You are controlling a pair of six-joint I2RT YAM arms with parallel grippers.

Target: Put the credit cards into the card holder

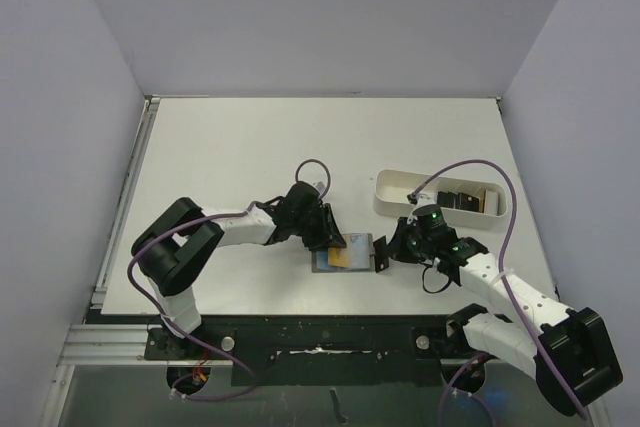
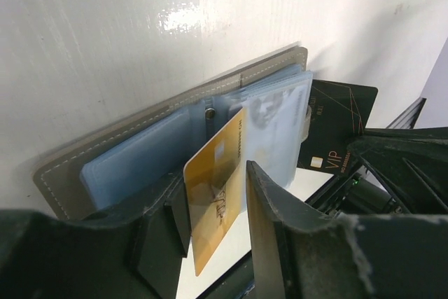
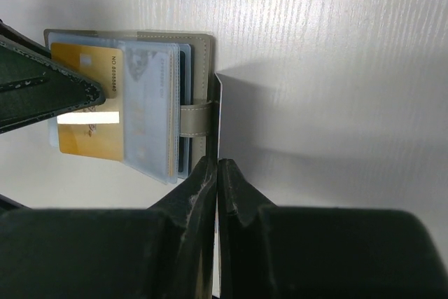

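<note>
The card holder (image 1: 360, 252) lies open on the table, its clear sleeves showing in the left wrist view (image 2: 273, 127). A gold card (image 3: 91, 141) lies in a sleeve area at its left half. My left gripper is over it, fingers either side of the gold card's edge, part open; whether it grips is unclear. My right gripper is shut on a black VIP card (image 2: 336, 124), held upright at the holder's right edge.
A white tray (image 1: 400, 187) with dark and light items stands behind at the right. The table's left and back areas are otherwise clear.
</note>
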